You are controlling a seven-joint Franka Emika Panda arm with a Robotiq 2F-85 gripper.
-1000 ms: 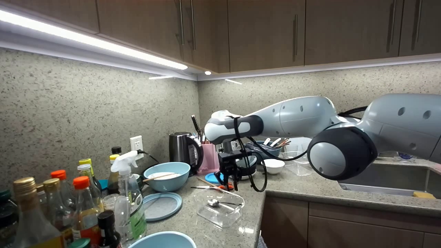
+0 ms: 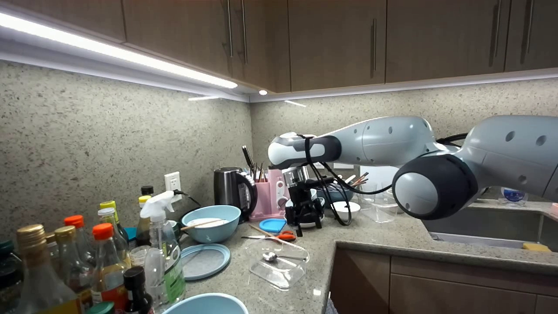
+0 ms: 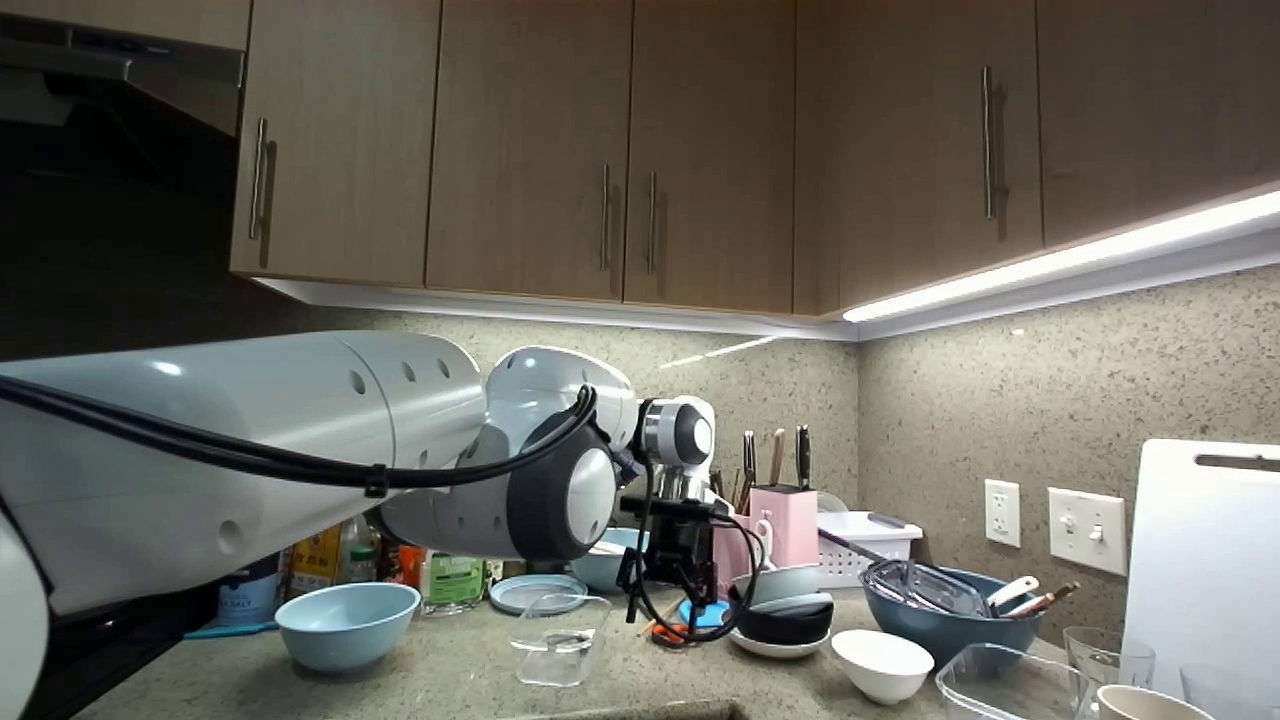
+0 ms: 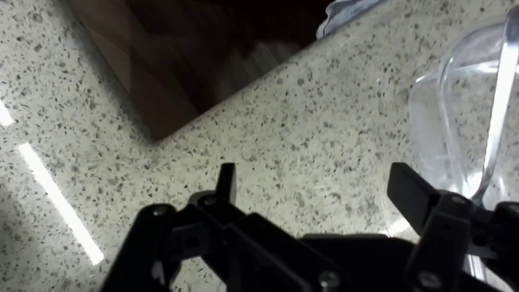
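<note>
My gripper is open, its fingers wide apart with only bare speckled counter beneath them in the wrist view. In exterior view 1 the gripper hangs above the counter near the corner, beyond the clear plastic container. A metal spoon lies in that container. At the right edge of the wrist view, part of the clear container and a shiny metal handle show beside one finger. Orange-handled scissors and a blue lid lie close to the gripper.
Blue bowls, a round grey-blue lid and several bottles crowd the left side. Stacked bowls, a white bowl and a large blue bowl stand past the gripper. The counter's inner corner edge is nearby.
The gripper has moved up slightly and right in exterior view 1, away from the clear container. The arm's cable moved with it. The container and spoon have not moved.
</note>
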